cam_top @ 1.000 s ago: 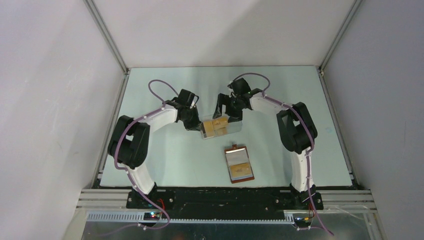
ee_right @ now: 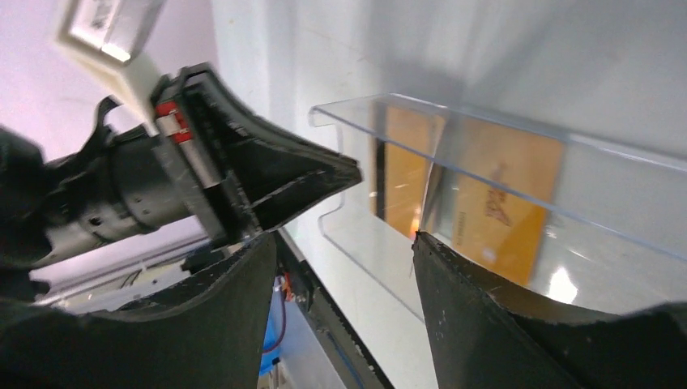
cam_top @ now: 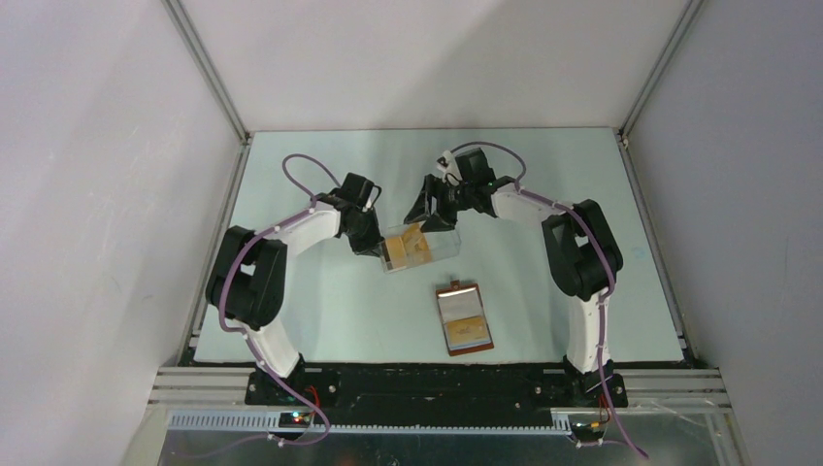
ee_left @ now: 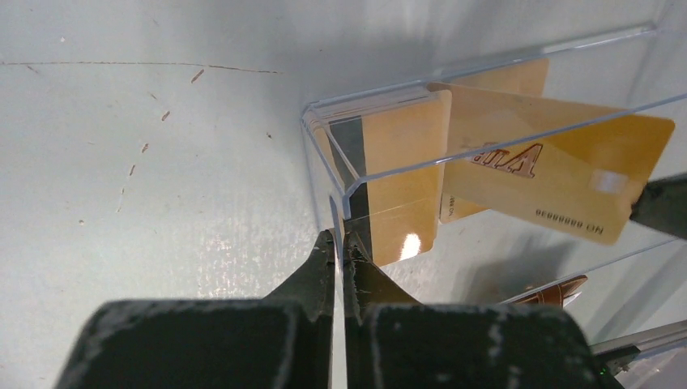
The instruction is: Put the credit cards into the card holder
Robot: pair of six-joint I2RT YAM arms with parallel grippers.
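Note:
In the left wrist view my left gripper is shut at the near corner of the clear tray (ee_left: 389,172), with only its thin wall at the fingertips. Several gold cards are in the tray. One gold card (ee_left: 559,158) leans over the others at a slant, and a dark right fingertip (ee_left: 666,207) is at its end. From the right wrist view, the fingers of my right gripper stand apart. A card's edge (ee_right: 433,182) rises beside one of them; nothing clearly bridges the gap. The card holder (cam_top: 465,318) lies open below the tray.
A gold card (cam_top: 468,331) lies in the holder's lower half. Both arms' grippers are close together at the tray. The table (cam_top: 330,320) is clear at the lower left and lower right.
The tray has shifted a little left along with my left gripper. My right gripper has moved slightly left and down, and the slanted card has turned more upright in the top view.

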